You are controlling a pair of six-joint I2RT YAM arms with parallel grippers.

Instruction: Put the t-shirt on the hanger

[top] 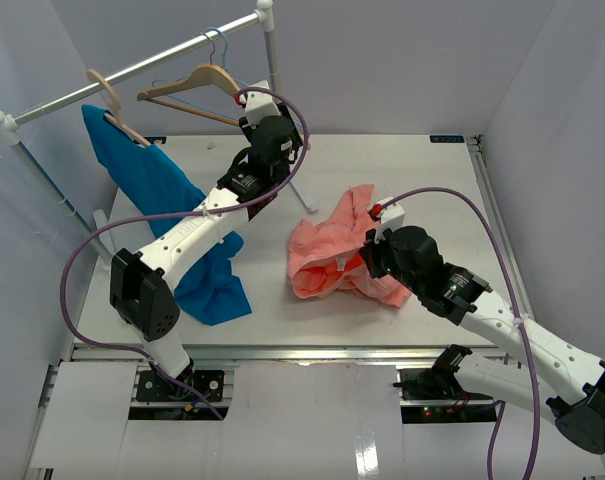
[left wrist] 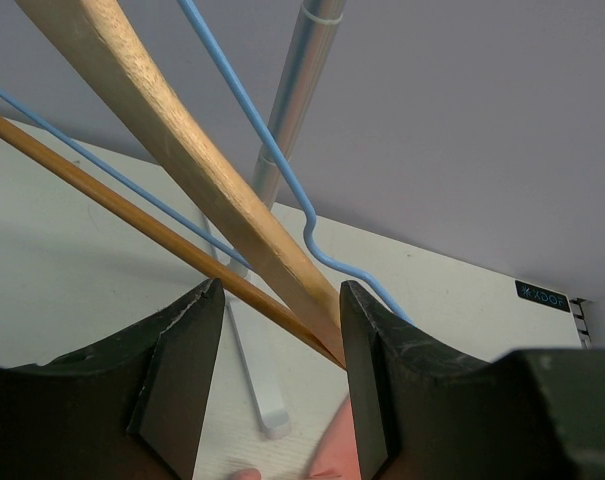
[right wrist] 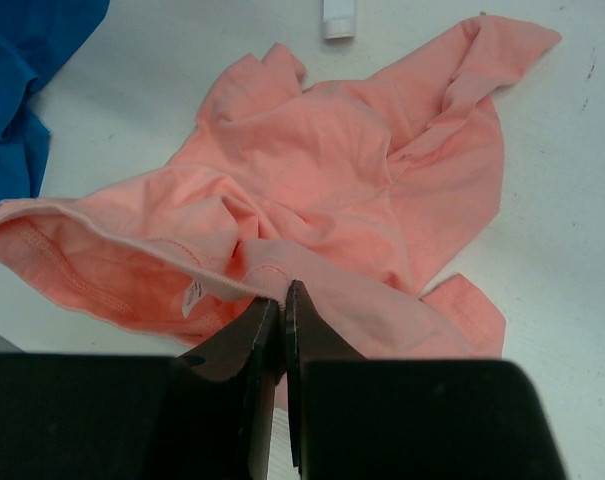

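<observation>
The pink t-shirt (top: 322, 250) lies crumpled on the white table, and my right gripper is shut on the edge of its opening, which is lifted slightly. My left gripper is up at the rail, open, its fingertips either side of the lower end of a wooden hanger (left wrist: 212, 180), with a wooden crossbar and a blue wire hanger (left wrist: 252, 110) close by. Whether it touches the wood I cannot tell.
A blue garment (top: 197, 270) hangs from a hanger at the left of the white rail (top: 152, 62) and trails onto the table (top: 422, 170). The table's back right is clear.
</observation>
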